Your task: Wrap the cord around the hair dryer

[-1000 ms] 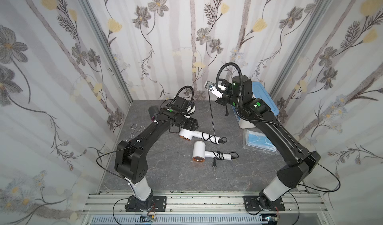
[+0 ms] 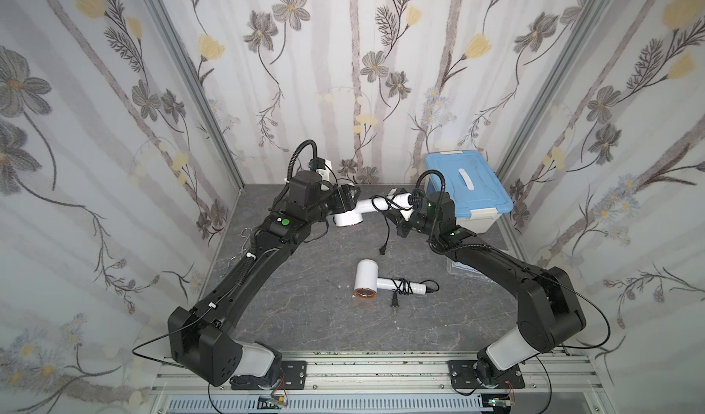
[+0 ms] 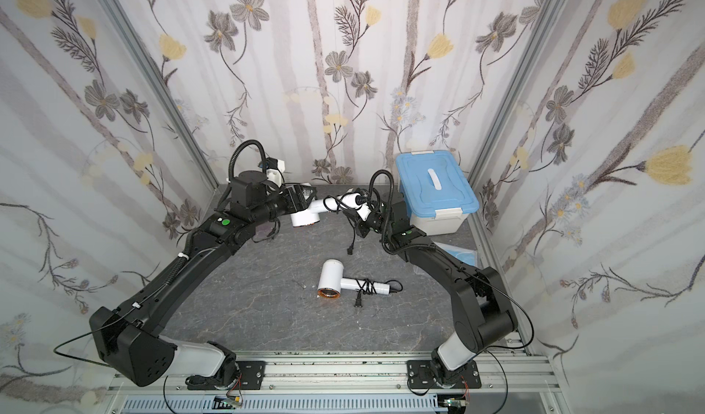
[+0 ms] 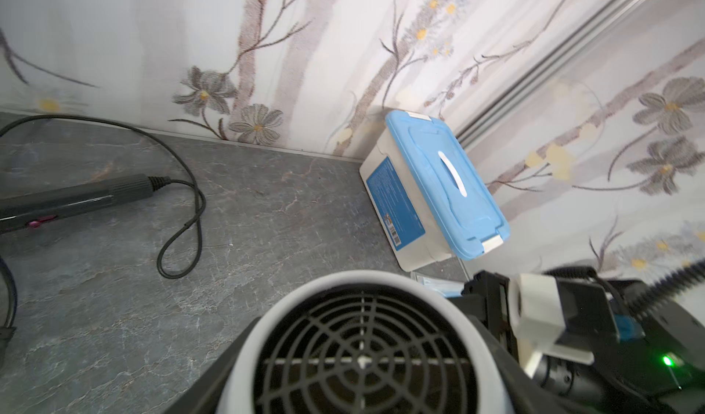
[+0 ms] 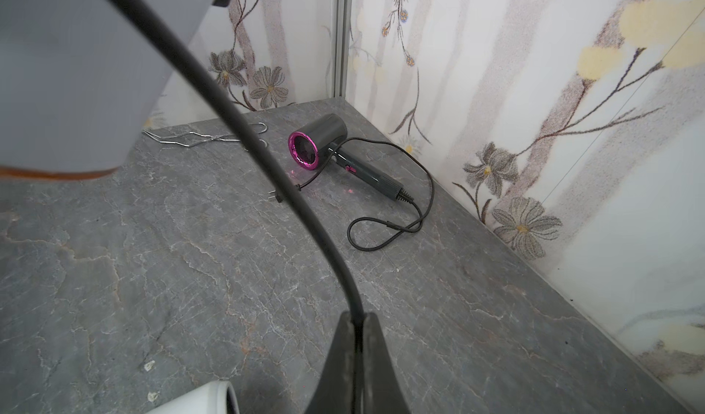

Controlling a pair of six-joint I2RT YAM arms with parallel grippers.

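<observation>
A white hair dryer [image 2: 367, 207] is raised at the back middle, its black cord [image 2: 384, 223] looped round the handle with the plug hanging. My left gripper [image 2: 341, 199] holds it by the head; in the left wrist view the grille [image 4: 363, 362] hides the fingers. My right gripper is at the handle end, shut on the cord, which runs up across the right wrist view.
A second white dryer [image 2: 365, 278] with wound cord lies front middle. A grey dryer [image 5: 319, 138] and metal tongs [image 5: 205, 135] lie at the left. A lidded box [image 2: 466, 182] stands back right.
My left gripper has risen toward the back with the white dryer in it. My right gripper has come down and left, beside the dryer's handle, with the cord.
</observation>
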